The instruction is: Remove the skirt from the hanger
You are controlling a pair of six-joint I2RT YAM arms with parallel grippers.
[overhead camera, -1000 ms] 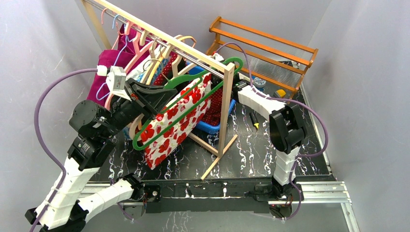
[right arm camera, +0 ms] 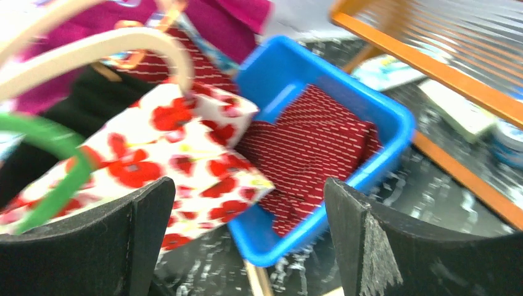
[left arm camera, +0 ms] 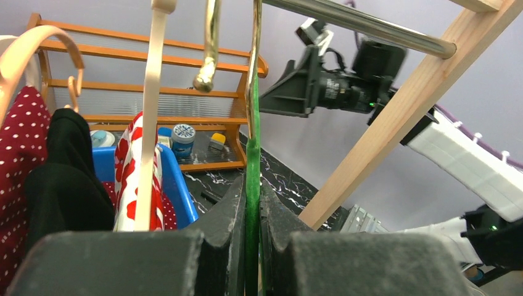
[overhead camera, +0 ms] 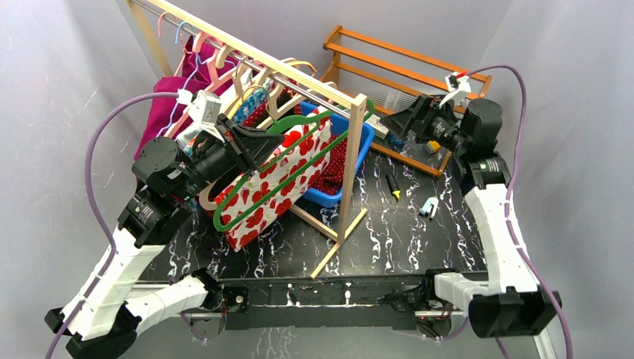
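Near the right end of the rack, my left gripper (overhead camera: 263, 152) is shut on the green hanger (overhead camera: 290, 173). Its edge runs upright between the fingers in the left wrist view, below a gold hook (left arm camera: 253, 68). No cloth shows on the part of the green hanger (left arm camera: 253, 172) seen there. A white skirt with red flowers (overhead camera: 263, 200) hangs just behind the green hanger; how it is attached is hidden. A dark red dotted cloth (right arm camera: 308, 151) lies in the blue basket (right arm camera: 376, 102). Open and empty, my right gripper is just right of the rack.
Several other hangers with clothes fill the wooden rack (overhead camera: 351, 168), whose right post stands between the two arms. A brown wooden shelf (overhead camera: 419, 48) is at the back right. A yellow-black marker (overhead camera: 393, 186) and a light blue item (overhead camera: 429, 207) lie on the table.
My right arm has swung right and away from the rack and basket. The left gripper, still shut on the green hanger, has shifted slightly right.
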